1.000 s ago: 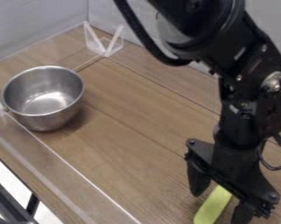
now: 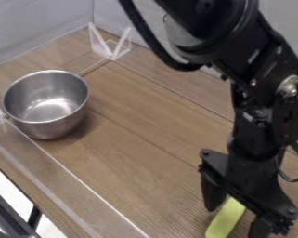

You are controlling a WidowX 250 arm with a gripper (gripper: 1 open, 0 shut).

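Observation:
My black gripper (image 2: 248, 193) hangs low at the right, open, its fingers around the upper part of a long yellow-green object (image 2: 223, 223) lying on the wooden table. The far end of that object is hidden behind the gripper; whether the fingers touch it I cannot tell. A steel bowl (image 2: 45, 102) stands at the left of the table.
The middle of the wooden table (image 2: 138, 149) is clear. A white folded rack-like item (image 2: 110, 44) is at the back against the wall. The table's front edge runs along the lower left.

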